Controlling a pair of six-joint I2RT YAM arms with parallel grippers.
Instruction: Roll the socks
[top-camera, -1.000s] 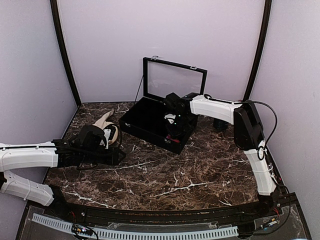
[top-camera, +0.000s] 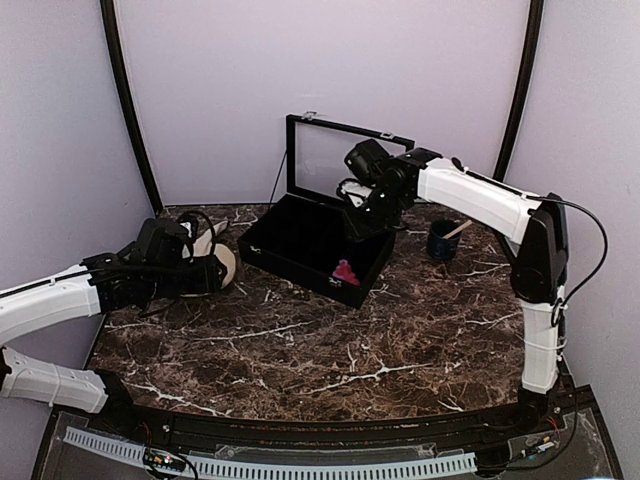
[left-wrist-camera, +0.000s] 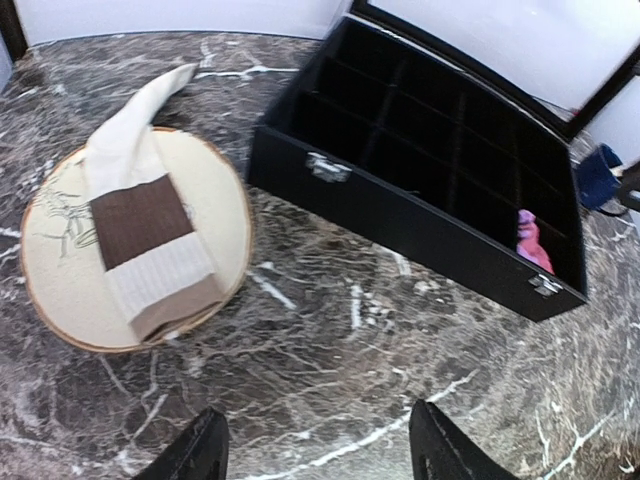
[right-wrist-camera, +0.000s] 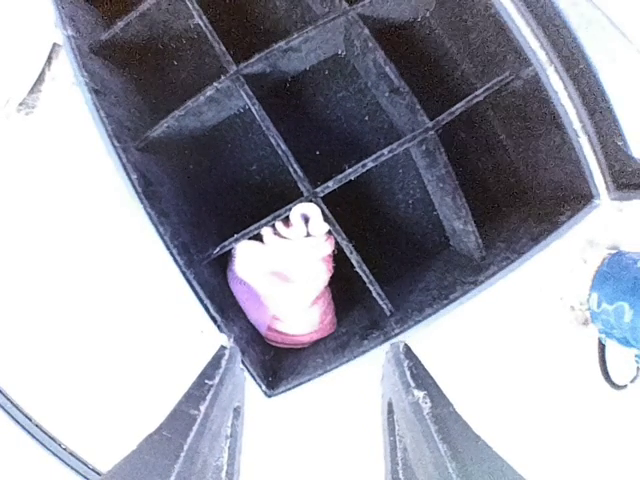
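A rolled pink and purple sock bundle (right-wrist-camera: 283, 285) sits in a corner compartment of the black divided box (left-wrist-camera: 395, 200). My right gripper is above that front corner, its fingers apart and nothing between them. On a round pale board (left-wrist-camera: 220, 205) at the left lies a flat striped sock in white and brown (left-wrist-camera: 150, 225), one end bent toward the back. My left gripper is open and empty; in the left wrist view its fingertips stand nearer than the board and to its right. From the top, the left arm covers most of the board.
The box's clear lid (top-camera: 350, 165) stands raised at the back. A dark blue cup (top-camera: 443, 242) with a wooden stick is right of the box. The marbled table (top-camera: 330, 360) is bare in front. The box's other compartments look empty.
My right gripper has risen and moved back from the pink bundle, which now shows clearly in the box. The left gripper has moved back and slightly left, toward the board.
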